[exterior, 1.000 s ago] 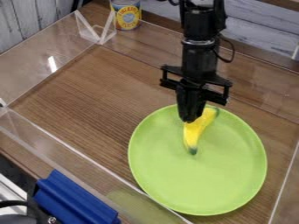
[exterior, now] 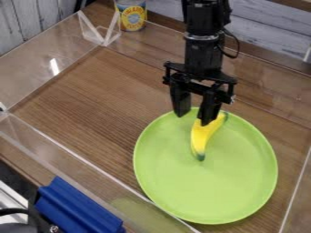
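A black robot gripper (exterior: 195, 104) hangs down over the back part of a round green plate (exterior: 201, 187). A yellow banana-shaped object (exterior: 202, 139) lies on that plate, its upper end just under the gripper's fingers. The fingers look apart, one over the left of the banana and the other near its upper right end; whether they touch it I cannot tell.
A can (exterior: 129, 14) stands at the back left, by a clear plastic stand. Blue ridged blocks (exterior: 75, 209) sit at the front left. The wooden surface (exterior: 85, 109) left of the plate is clear. Clear walls edge the left side.
The gripper's fingers have spread wider over the banana's upper end. The banana and plate look about the same.
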